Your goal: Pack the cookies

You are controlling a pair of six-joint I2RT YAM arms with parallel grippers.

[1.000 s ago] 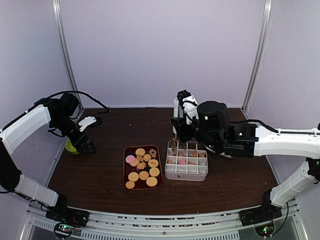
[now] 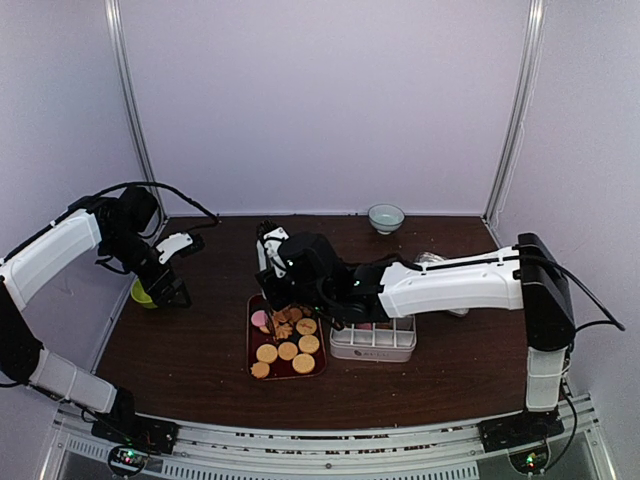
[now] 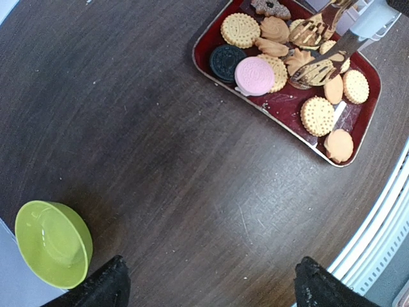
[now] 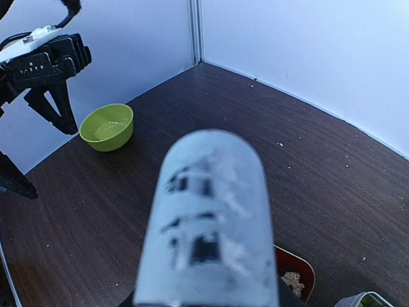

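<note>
A dark red tray (image 2: 258,355) holds assorted cookies, among them a pink cookie (image 3: 254,75) and a black one (image 3: 225,61). My right gripper stands over this tray, holding gold tongs (image 3: 312,71) by a pale handle (image 4: 203,224); their two tips are parted low among the cookies, with no cookie clearly between them. The white compartment box (image 2: 373,345) is right of the tray, partly hidden by the right arm. My left gripper hangs open at the left, near the green bowl (image 3: 51,243), nothing between its fingers.
A pale blue bowl (image 2: 386,218) stands at the back right. An unclear pale object (image 2: 430,260) is behind the right arm. The table between green bowl and tray is bare, as is the front strip.
My right arm has swung left with the tongs from above the compartment box to the cookie tray, lowering slightly. The left arm has stayed still.
</note>
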